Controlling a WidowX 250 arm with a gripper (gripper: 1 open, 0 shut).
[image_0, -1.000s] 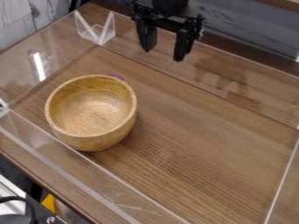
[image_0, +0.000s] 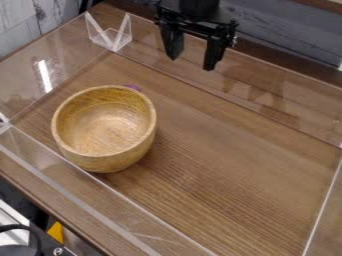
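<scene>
The black robot arm and gripper (image_0: 195, 42) hang at the top centre of the view, above the back of the wooden surface. The fingers are open, with nothing between them. A wooden bowl (image_0: 104, 131), empty inside, rests on the left half of the surface. A small purple item (image_0: 134, 87) lies just behind the bowl, too small to make out clearly.
A white wire-like or clear object (image_0: 114, 35) stands at the back left. The wooden table (image_0: 241, 160) is bare at centre and right. Dark cables lie off the edge at lower left.
The gripper has shifted very slightly at the top of the view; the bowl and other things are unmoved.
</scene>
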